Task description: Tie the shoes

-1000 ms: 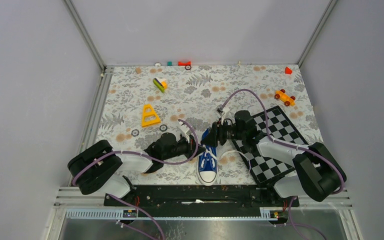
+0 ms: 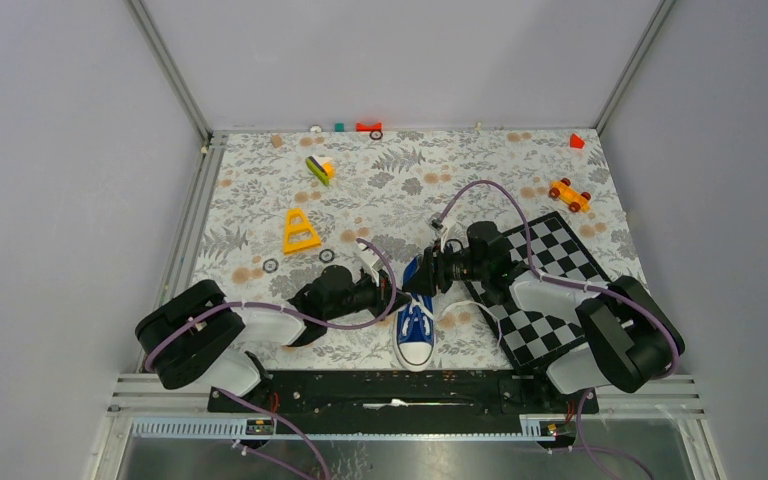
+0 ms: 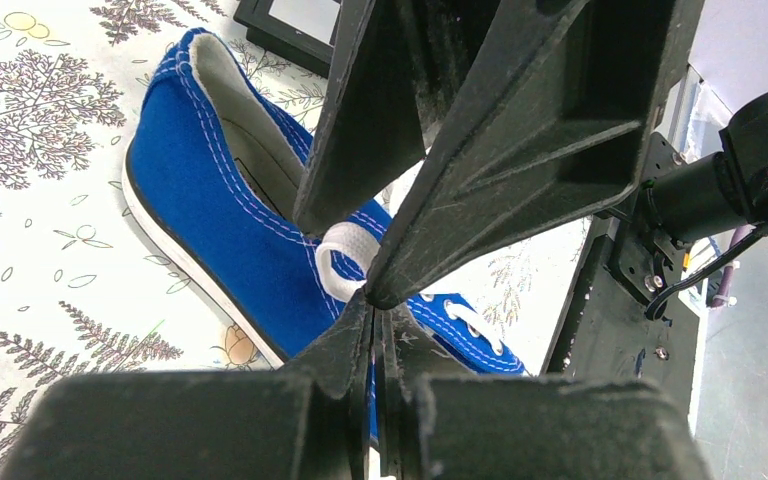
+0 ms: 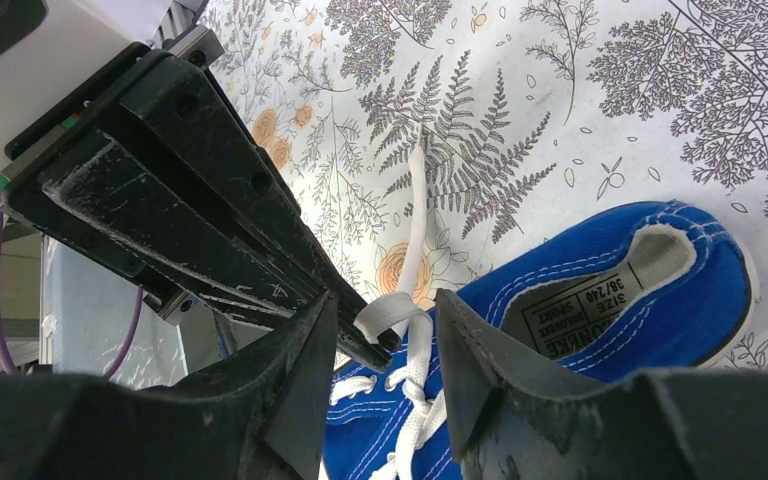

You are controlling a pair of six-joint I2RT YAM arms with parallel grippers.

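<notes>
A blue canvas shoe (image 2: 415,322) with white laces lies at the table's front middle, toe toward the front edge. At its lacing, my left gripper is shut. A raised loop of white lace (image 4: 390,314) sits at its tips; I cannot tell whether the lace is pinched or bends around them. My right gripper is part open, its two fingers on either side of this loop and not closed on it. Another lace length (image 4: 417,200) extends past the loop over the tablecloth. In the top view both grippers cover the shoe's upper part.
A black-and-white checkered board (image 2: 550,310) lies beneath the right arm. Toys sit farther off: a yellow frame (image 2: 300,231), an orange car (image 2: 569,195) and a green-yellow piece (image 2: 318,170). The table's back middle is mostly free.
My right arm has shifted very slightly to the left, its gripper staying over the shoe. The left arm and the shoe look unmoved.
</notes>
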